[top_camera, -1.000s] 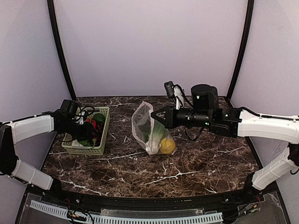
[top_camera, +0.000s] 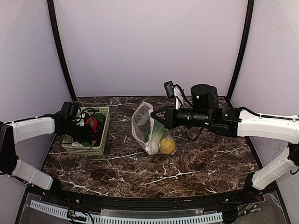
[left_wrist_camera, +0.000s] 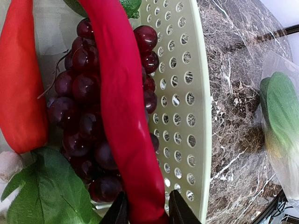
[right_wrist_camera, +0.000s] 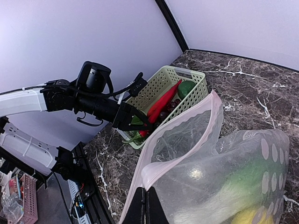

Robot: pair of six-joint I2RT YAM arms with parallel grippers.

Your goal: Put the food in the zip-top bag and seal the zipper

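Observation:
My left gripper is shut on a long red pepper (left_wrist_camera: 124, 107) in the basket (left_wrist_camera: 198, 116), over dark grapes (left_wrist_camera: 86, 86). A second red pepper (left_wrist_camera: 21, 93), leafy greens (left_wrist_camera: 44, 191) and a white bulb (left_wrist_camera: 8, 165) lie alongside. The clear zip bag (top_camera: 142, 121) stands open at the table's middle, holding a green vegetable (left_wrist_camera: 280, 102) and a yellow item (top_camera: 167, 145). My right gripper is shut at the bag's rim (right_wrist_camera: 154, 172); whether the thin plastic is between its fingertips is hard to tell.
The marble table (top_camera: 177, 182) is clear in front of the bag and behind it. Walls bound the back and sides. A pink basket (right_wrist_camera: 29, 200) sits off the table in the right wrist view.
My left arm has shifted slightly down and toward the front within the basket. The right arm and bag are unchanged.

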